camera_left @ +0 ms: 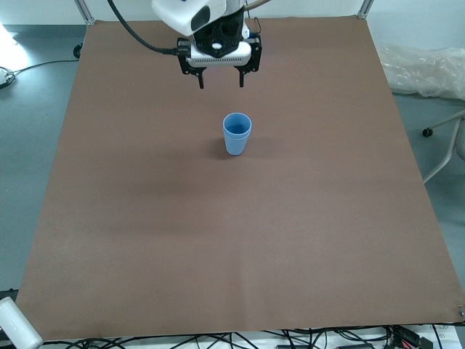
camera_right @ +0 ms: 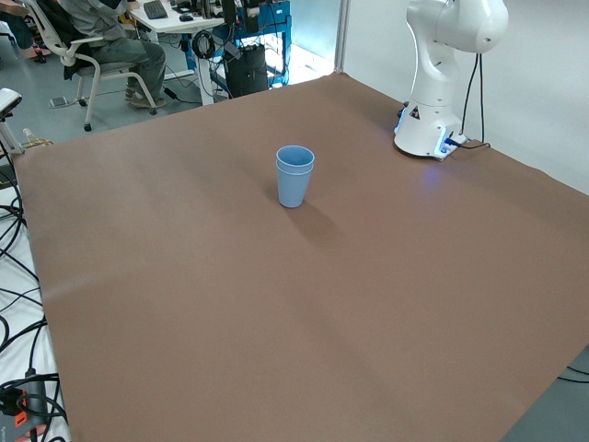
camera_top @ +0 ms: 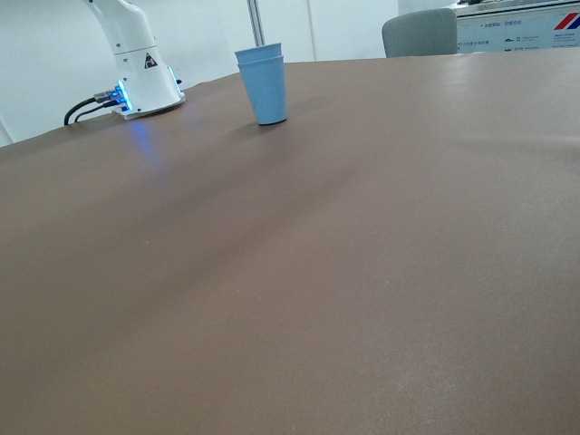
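A light blue cup [camera_left: 237, 138], apparently two nested, stands upright near the middle of the brown table [camera_left: 232, 240]; it also shows as a blue cup [camera_top: 264, 86] in the top view and a blue cup [camera_right: 294, 180] in the right view. My gripper [camera_left: 221, 81] hangs at the back of the table in the left view, above the cup in the picture, its two black fingers apart with nothing seen between them. The top and right views show the arm's white base [camera_right: 428, 120], with the gripper out of frame.
The table around the cup is clear. Cables [camera_right: 23, 405] run along one table edge. A chair [camera_top: 420, 34] stands beyond the table, and a seated person is beyond it in the right view.
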